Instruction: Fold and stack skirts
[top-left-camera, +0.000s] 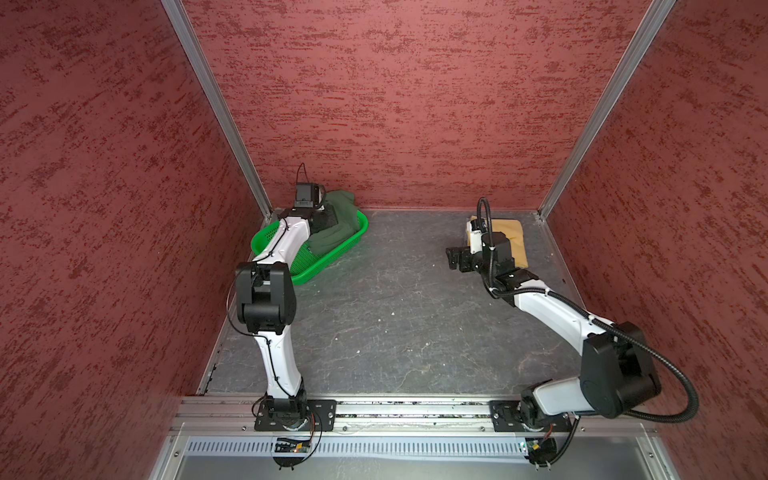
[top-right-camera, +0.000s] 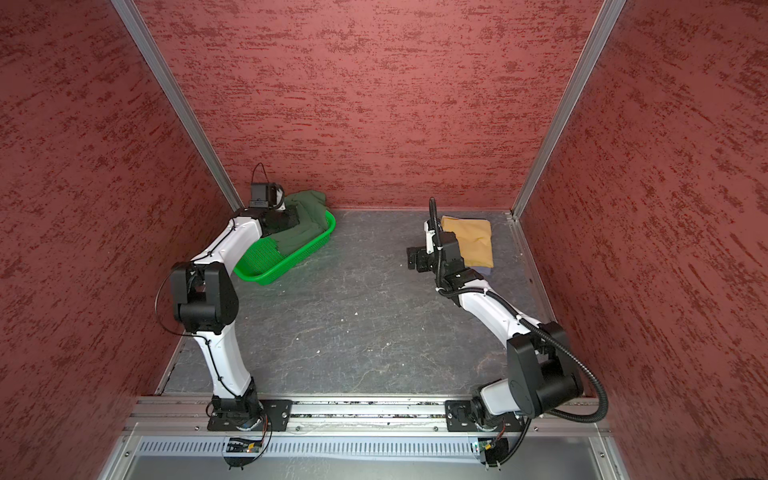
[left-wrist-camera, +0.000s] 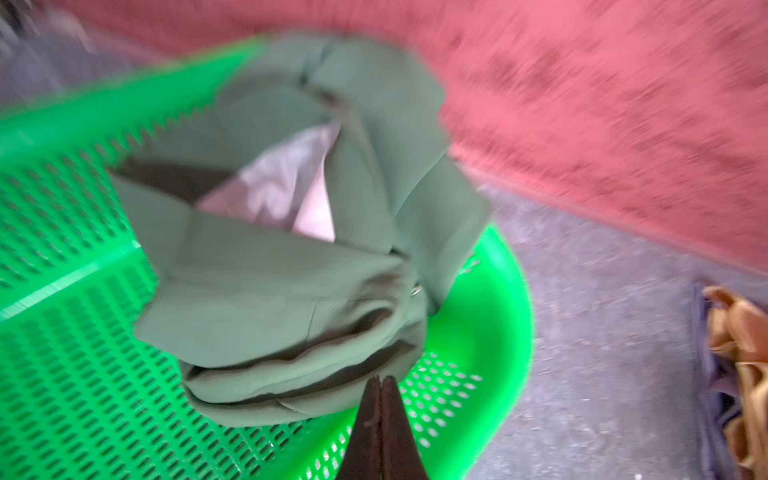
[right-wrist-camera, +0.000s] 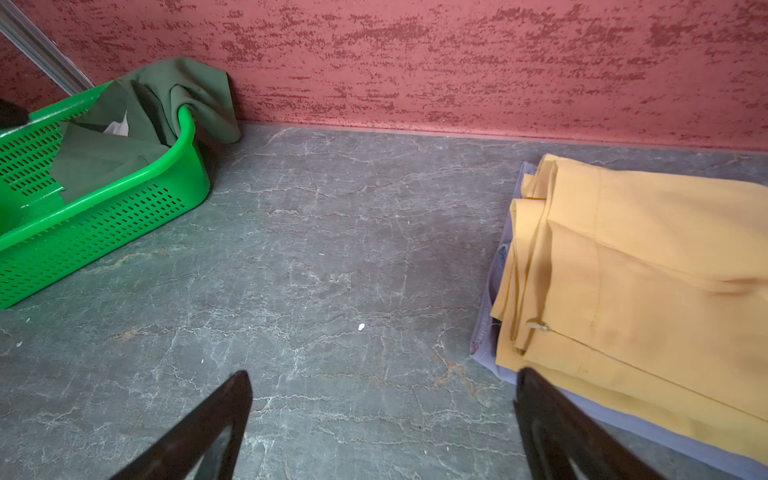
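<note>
The dark green skirt (left-wrist-camera: 272, 296) lies rumpled in the green basket (left-wrist-camera: 72, 360), part of it draped over the far rim and its pale pink lining showing. In the left wrist view my left gripper is shut with its tips together and nothing between them; the skirt's lower fold lies just beyond, outside the fingers. At the back right, a folded yellow skirt (right-wrist-camera: 656, 264) rests on a folded bluish-purple one (right-wrist-camera: 488, 336). My right gripper is open and empty, just left of that stack and above the table.
Between the basket and the stack, the grey tabletop (top-left-camera: 400, 304) is bare apart from small white specks. Red walls (top-left-camera: 416, 104) enclose the back and both sides, with the basket standing close to the back-left corner.
</note>
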